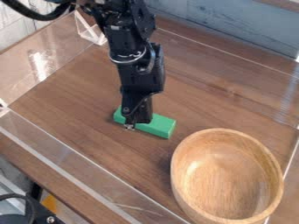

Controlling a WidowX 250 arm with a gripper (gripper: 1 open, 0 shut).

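My black gripper (133,119) reaches down from the top of the view, its tips at the green block (158,125), over the block's left part, which it partly hides. The fingers look shut; whether anything is between them is hard to see. The block lies on the wooden table.
A round wooden bowl (226,185) stands at the near right, a little way from the block. The table (233,79) is clear toward the back and right. A pale wall runs along the back, and the table's edge crosses the lower left.
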